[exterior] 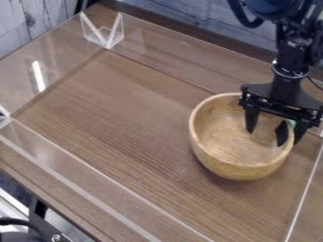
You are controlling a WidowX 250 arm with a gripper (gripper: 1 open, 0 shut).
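My black gripper [267,117] is open over the right part of a round wooden bowl [229,149], its two fingers reaching down inside near the right rim. A small green object [293,124] shows at the bowl's right, mostly hidden behind the gripper. I cannot tell whether anything lies between the fingers.
The wooden tabletop [113,113] is mostly clear on the left and front. A clear plastic piece [104,30] stands at the back left, and black cables lie at the front left corner.
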